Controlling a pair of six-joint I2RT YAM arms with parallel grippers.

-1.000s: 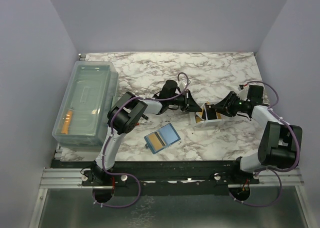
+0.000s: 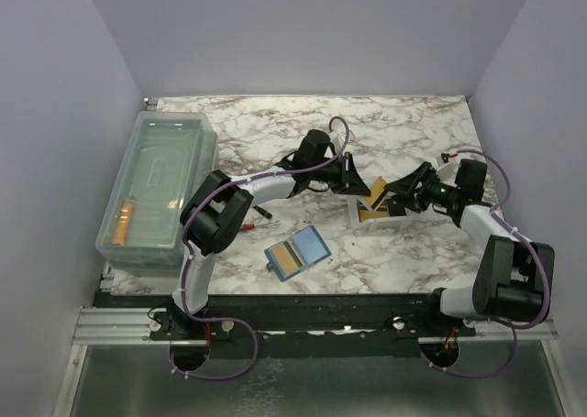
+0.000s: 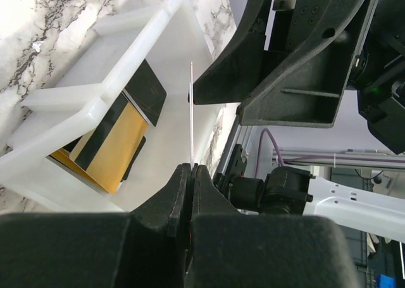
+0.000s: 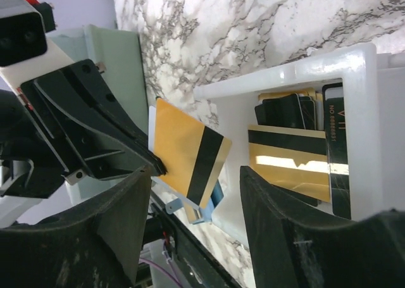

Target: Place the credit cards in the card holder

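My left gripper (image 2: 360,186) is shut on a gold card with a black stripe, held upright, edge-on in the left wrist view. It is above the white card holder (image 3: 95,117). In the holder lie gold cards (image 4: 288,164) and black cards (image 4: 336,180). My right gripper stands open to the right of the held card, its fingers close to the card's edge, with nothing clearly between them.
A blue and tan device (image 2: 298,251) lies at the front middle. A large clear bin (image 2: 156,188) fills the left side, with small tools (image 2: 259,224) beside it. The back of the table is clear.
My left gripper has lifted the gold card up from over the holder and slightly back. My right gripper has shifted and turned near the held card.
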